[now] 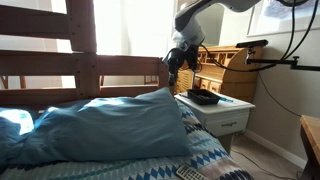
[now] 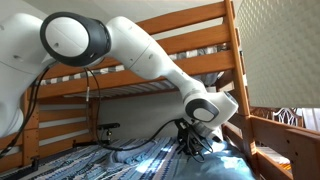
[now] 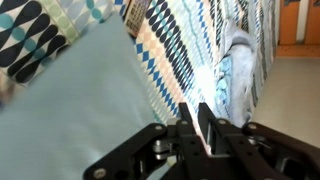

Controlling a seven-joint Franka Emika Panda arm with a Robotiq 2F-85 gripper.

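Note:
A blue pillow (image 1: 110,128) lies along the head end of the patterned bed, its right end raised. My gripper (image 1: 173,77) hangs just above and behind that raised end, in front of the wooden bed frame. In the wrist view, the grey-blue pillow (image 3: 75,110) fills the left side, its edge running down toward the gripper. The two dark fingers stand close together with a narrow light gap. Whether any cloth is pinched there cannot be made out. In exterior view 2, the gripper (image 2: 188,140) hangs low near the blue bedding (image 2: 228,165).
A remote control (image 1: 190,173) rests near the front edge of the bed. Right of the bed stands a white nightstand (image 1: 220,118) with a black tray (image 1: 203,97) on it. Wooden rails (image 1: 30,68) close off the bed's back.

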